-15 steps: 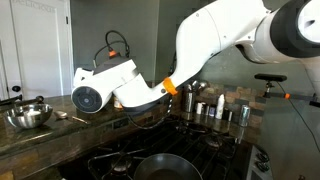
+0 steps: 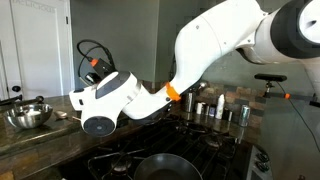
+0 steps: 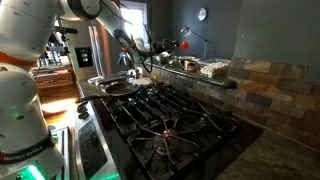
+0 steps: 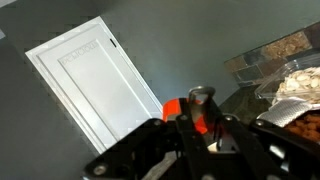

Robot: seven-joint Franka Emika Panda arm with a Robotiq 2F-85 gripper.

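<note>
Seen in the wrist view, my gripper is shut on a thin object with a shiny metal end (image 4: pixel 202 95). An orange-red part (image 4: pixel 197 115) shows just behind that end; what the whole object is cannot be told. Exterior view 1 has my gripper (image 2: pixel 94 72) raised above the back counter, left of the stove, its fingers too small to read. Far off in exterior view 2, the arm (image 3: pixel 135 38) reaches over the counter, with a small red patch (image 3: pixel 183 44) near its end.
A steel bowl (image 2: pixel 29 114) stands on the counter at left. One black pan (image 2: pixel 167 168) sits on the stove (image 3: pixel 175 130). Several bottles and jars (image 2: pixel 222 107) line the back. Clear containers with food (image 4: pixel 298 78) are at the right in the wrist view.
The arm's wrist joint has dropped and shifted slightly right. My gripper is lower and a little farther left than before. The bowl and pan have stayed put.
</note>
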